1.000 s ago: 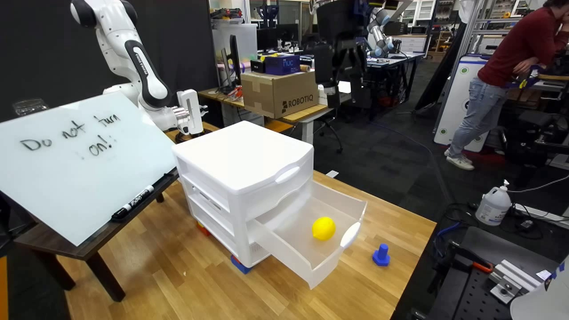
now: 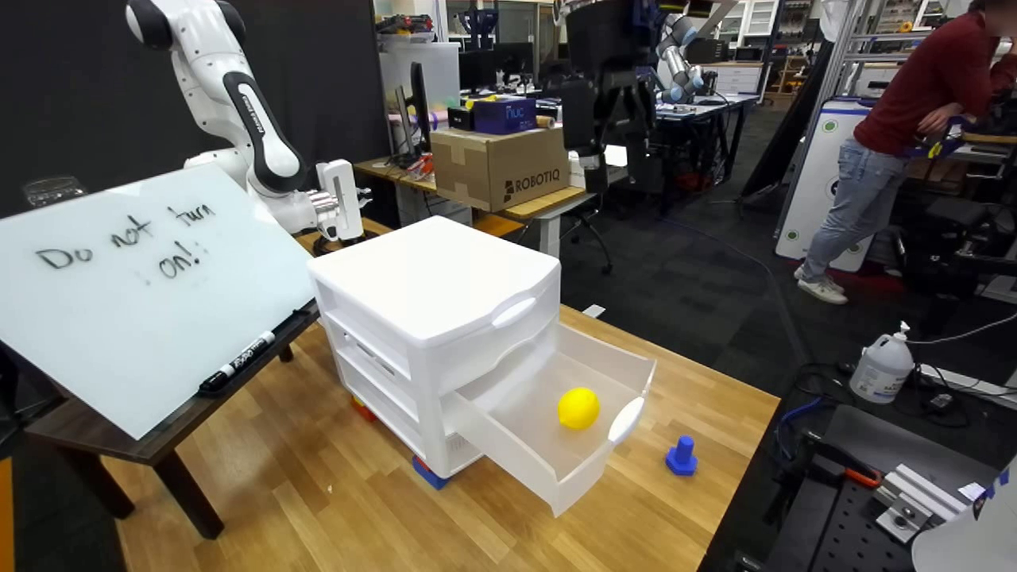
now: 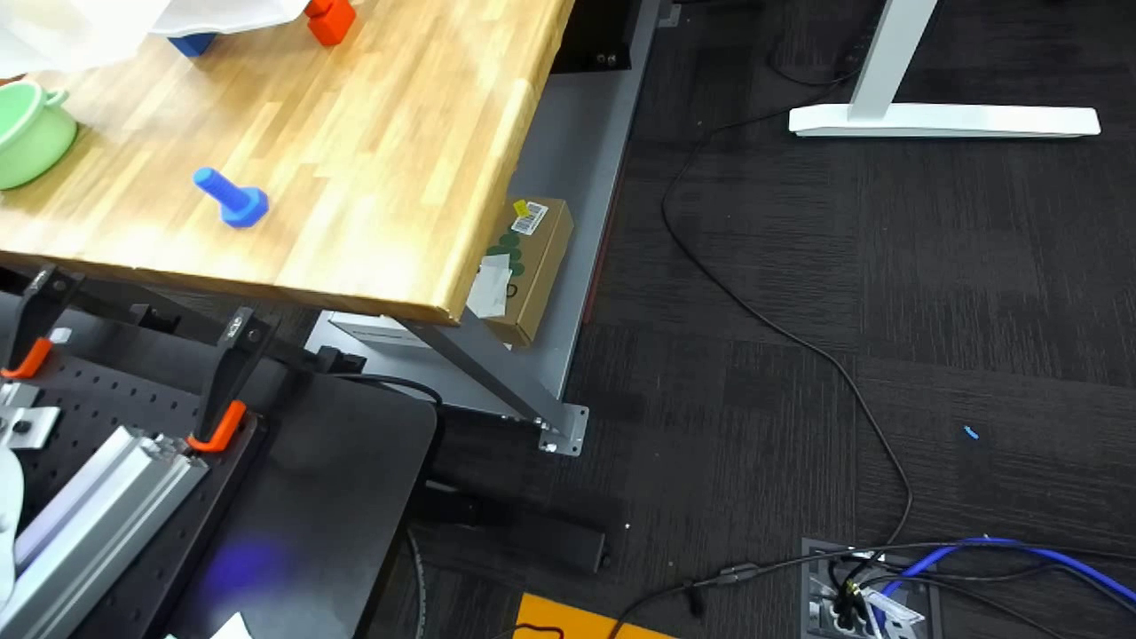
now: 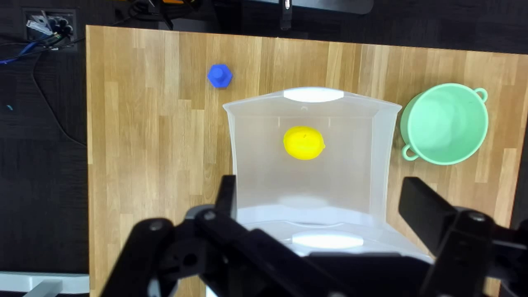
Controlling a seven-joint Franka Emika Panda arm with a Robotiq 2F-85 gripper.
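Observation:
In the wrist view my gripper is open, its two black fingers wide apart with nothing held between them. Beyond the fingertips, a pulled-out translucent drawer [image 4: 277, 183] belongs to the white drawer unit [image 2: 438, 276]. A yellow lemon-like object [image 4: 303, 143] lies on the drawer's floor, nearer its front wall. Outside the drawer, a blue bolt-shaped piece [image 4: 219, 76] stands upright on the wooden table. A light green pot [image 4: 448, 123] with two small handles sits on the opposite side and looks empty. Exterior view 1 shows the white arm [image 2: 253, 124] behind the unit.
A whiteboard [image 2: 143, 276] on a dark stand, with a marker [image 2: 238, 361], occupies the table's left side in exterior view 1. Red and blue blocks [image 2: 431, 473] show under the unit. Bare table surrounds the blue piece, close to the table edge [image 3: 351, 303].

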